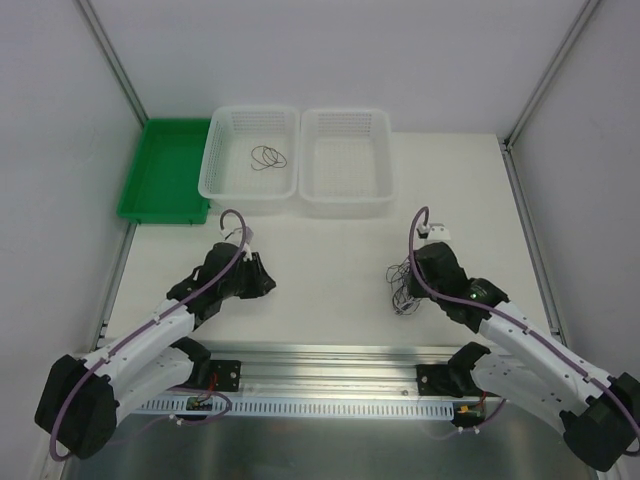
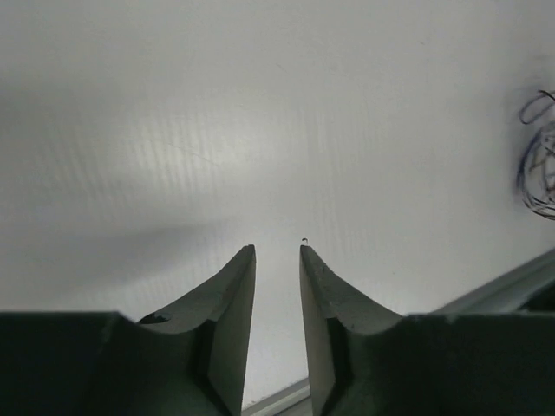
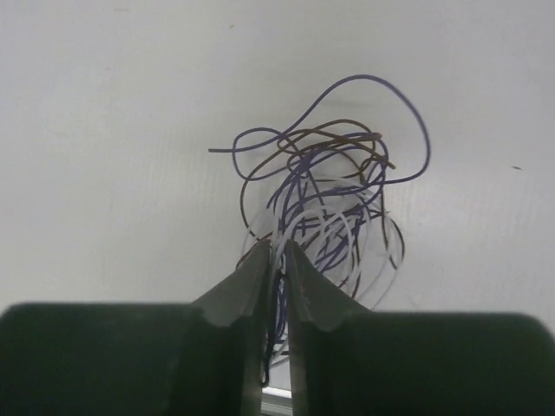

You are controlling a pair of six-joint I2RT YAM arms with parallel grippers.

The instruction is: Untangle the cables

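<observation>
In the top view a tangle of cables (image 1: 402, 290) is bunched at the right of the table, below and beside my right gripper (image 1: 412, 268). Violet, brown and whitish strands of that tangle (image 3: 325, 191) fill the right wrist view, with one violet loop reaching out on top. My right gripper is nearly closed, and strands run through the narrow gap between its fingers. Over bare table at the left, my left gripper stands open with nothing between its fingers. The edge of the tangle (image 2: 542, 165) shows at the left wrist view's right side.
Two white baskets stand at the back; the left basket (image 1: 210, 175) holds a single coiled cable (image 1: 268, 157), while the right basket (image 1: 347, 160) looks empty. A green tray (image 1: 165, 172) sits at the back left. The table's middle is clear.
</observation>
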